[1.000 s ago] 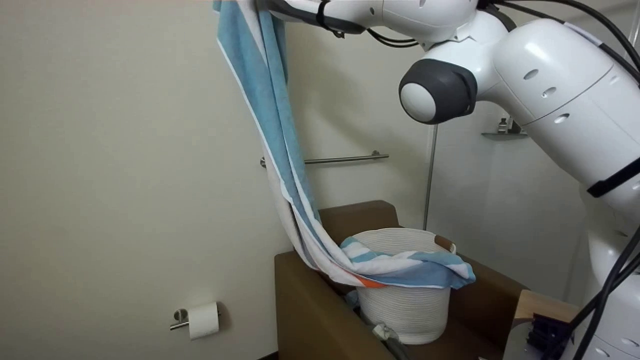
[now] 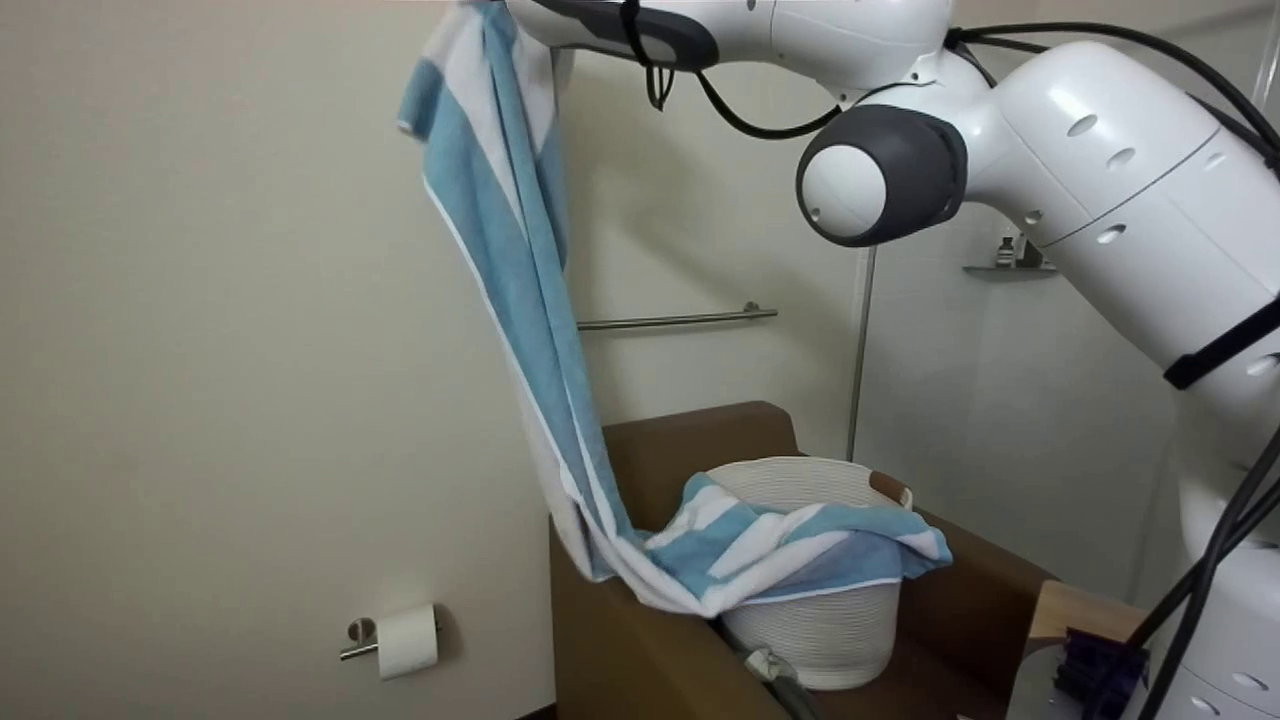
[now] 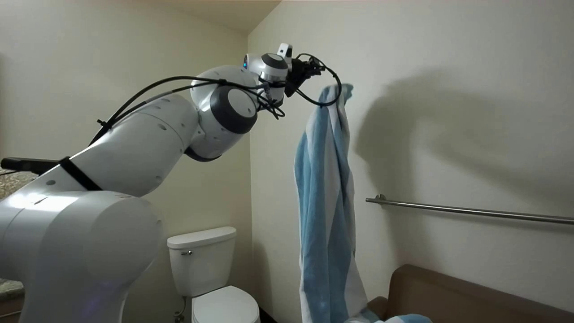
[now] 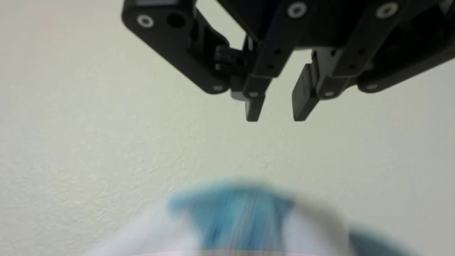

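Observation:
A blue and white striped towel (image 2: 510, 276) hangs in a long drop, its lower part draped over the rim of a white woven basket (image 2: 816, 636). Its upper end stands in the air just below my gripper (image 3: 323, 69). In the wrist view my gripper is part open, with a clear gap between its fingers and only wall behind them. The towel's blurred top (image 4: 239, 209) shows below the fingertips, apart from them. Exterior view 1 cuts off the gripper at its top edge.
The basket stands on a brown armchair (image 2: 708, 456). A metal towel bar (image 3: 473, 211) is fixed to the wall behind. A toilet (image 3: 215, 269) is in the corner, and a paper roll (image 2: 407, 641) hangs low on the wall.
The towel's top edge has come down into view and shifted left, clear of the gripper. Its lower fold sags further beside the basket, and the arm has moved slightly left.

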